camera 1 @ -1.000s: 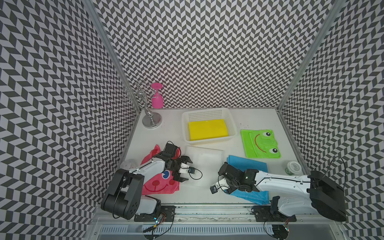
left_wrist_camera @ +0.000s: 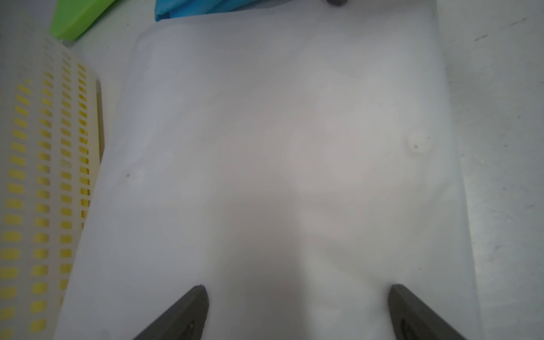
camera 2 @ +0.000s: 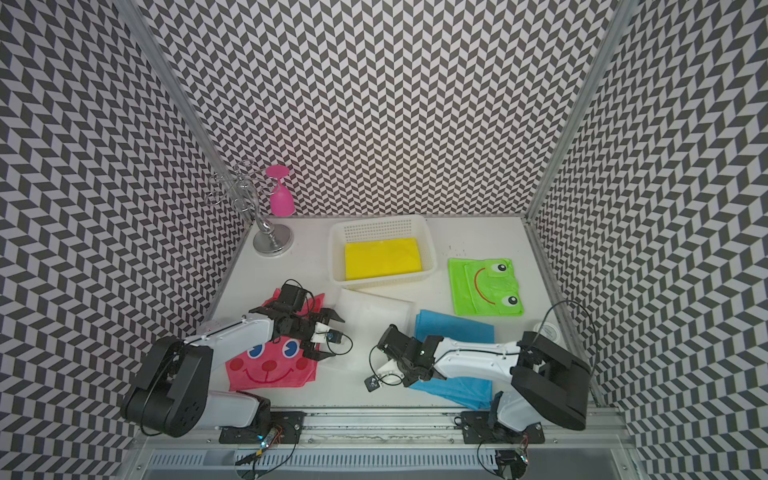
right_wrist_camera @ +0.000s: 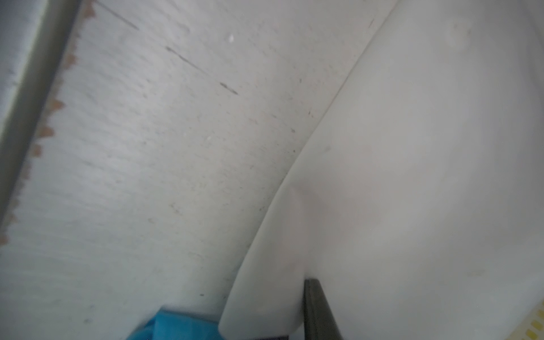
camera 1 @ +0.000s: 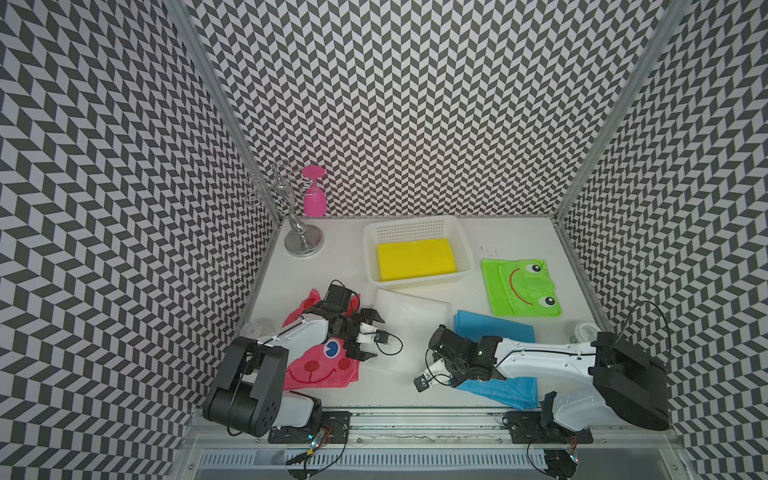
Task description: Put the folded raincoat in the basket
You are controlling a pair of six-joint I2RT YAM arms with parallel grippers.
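Note:
A white folded raincoat (camera 1: 408,320) lies flat in front of the white basket (camera 1: 369,240), which holds a folded yellow item (camera 1: 416,257). My left gripper hangs open over the white raincoat's left part, nothing between its fingers. My right gripper (camera 1: 440,376) is at the raincoat's near right corner; in the right wrist view a fingertip (right_wrist_camera: 317,308) presses beside a creased, raised edge of it. How far that gripper is open, and whether cloth is between its fingers, is unclear.
Red (camera 1: 312,372), blue (camera 1: 492,321) and green frog (camera 1: 520,288) folded items lie left, right and back right. A metal stand (camera 1: 302,240) with a pink glass (camera 1: 314,200) is at back left. The table's front edge is close to my right gripper.
My right arm has shifted left along the front of the white raincoat. My left arm and the raincoat have moved very slightly.

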